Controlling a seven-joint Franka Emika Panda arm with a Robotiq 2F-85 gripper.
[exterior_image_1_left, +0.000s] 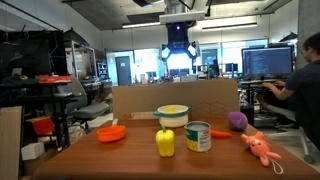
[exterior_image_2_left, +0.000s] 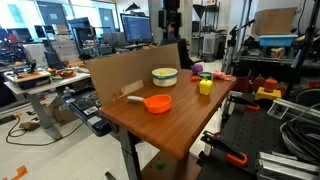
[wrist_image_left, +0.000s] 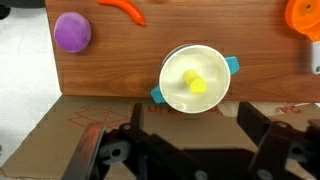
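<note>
My gripper (exterior_image_1_left: 179, 51) hangs high above the table, pointing down, well clear of everything on it. In the wrist view its dark fingers (wrist_image_left: 118, 150) stand wide apart with nothing between them. Ahead of them lies a white pot (wrist_image_left: 172, 96) with teal handles, seen from above. Inside the pot rests a small yellow object (wrist_image_left: 195, 82). A yellow pepper-like object (exterior_image_1_left: 165, 142) stands near the table's front, and a tin can (exterior_image_1_left: 198, 137) is just right of it.
An orange pan (exterior_image_2_left: 157, 103) sits left of the pot. On the right are a purple ball (wrist_image_left: 72, 32), a red-orange elongated item (wrist_image_left: 122, 10) and a pink plush toy (exterior_image_1_left: 261, 148). A cardboard barrier (exterior_image_1_left: 215, 97) runs behind the pot. Bare wood (exterior_image_1_left: 110, 160) shows at front left.
</note>
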